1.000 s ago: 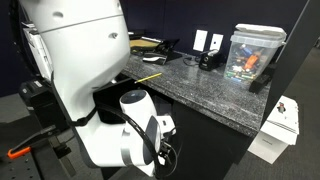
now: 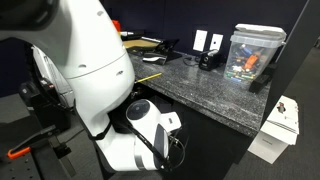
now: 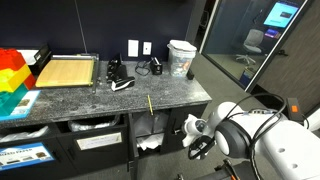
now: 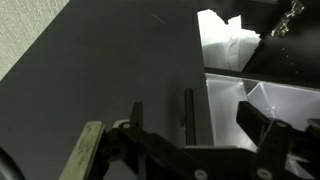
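In the wrist view my gripper stands open, with fingers on either side of a slim black handle (image 4: 190, 115) as seen from this camera. The handle runs along a dark flat panel (image 4: 110, 60). Whether the fingers touch it cannot be told. Beside the panel is an opening with a white divided tray (image 4: 225, 110) and a crumpled white paper or bag (image 4: 228, 40). In exterior view 1 the white arm (image 2: 148, 120) is bent low in front of the counter, and the fingertips are hidden.
A dark stone counter (image 3: 110, 97) overhangs the cabinets. On it are a yellow cutting board (image 3: 65, 71) and a clear tub (image 2: 250, 55) of colourful items. A yellow stick (image 3: 150, 103) lies near its front edge. A white box (image 2: 275, 130) stands at the right.
The arm has come lower in exterior view 1, its wrist sinking toward the floor in front of the cabinets. Counter and objects on it look unmoved.
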